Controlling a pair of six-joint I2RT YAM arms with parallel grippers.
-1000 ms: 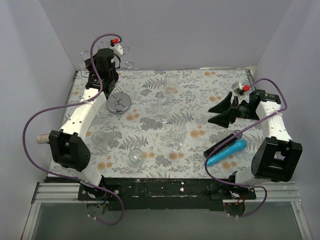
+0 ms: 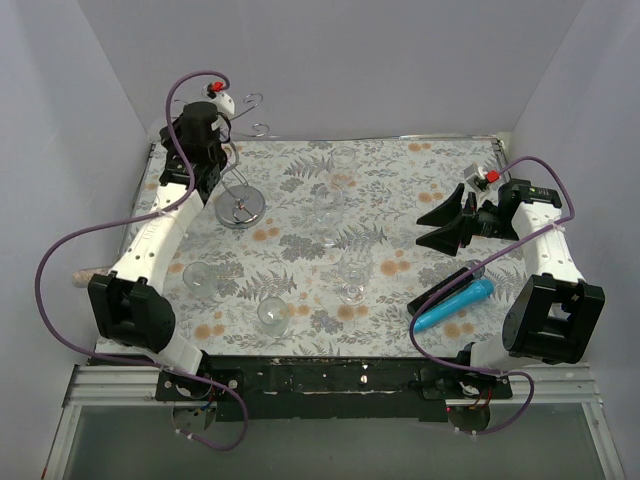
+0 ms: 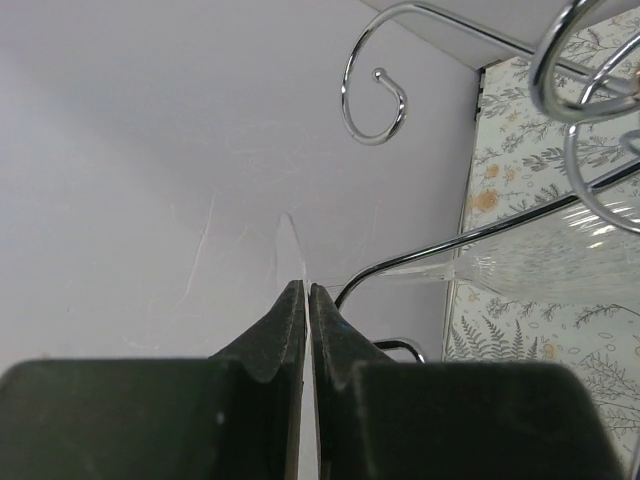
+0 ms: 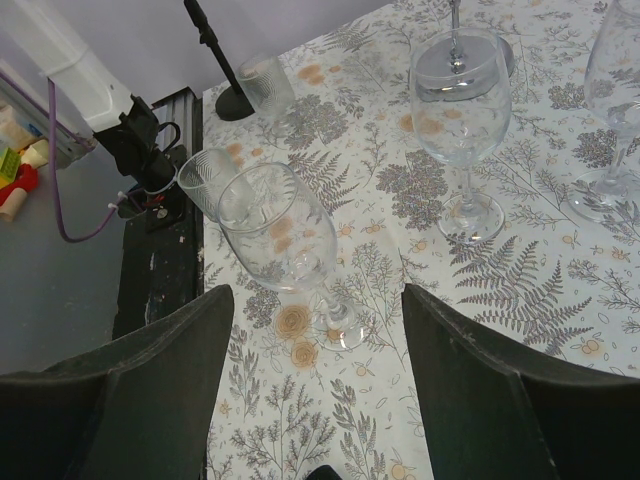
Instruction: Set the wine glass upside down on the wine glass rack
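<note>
My left gripper is closed with the thin foot of a clear wine glass [image 3: 565, 258] edge-on between its fingers. Sideways in the left wrist view, the glass has its stem running behind a wire of the metal rack [image 3: 490, 228]; whether the wire bears it cannot be told. From above, the left arm covers most of that glass, and the rack's round base [image 2: 240, 206] shows beside it. Over the right side of the table, my right gripper [image 2: 423, 229] hangs open and empty. Other wine glasses [image 4: 285, 235] stand upright on the cloth.
Two tumblers [image 2: 200, 279] stand near the front left. Wine glasses [image 2: 354, 272] line the table's middle. A blue object [image 2: 455, 304] and a black one lie at the front right. Curled rack hooks [image 3: 375, 110] jut out around the left gripper.
The rack's hooks and base have shifted a little. The right arm has stayed still.
</note>
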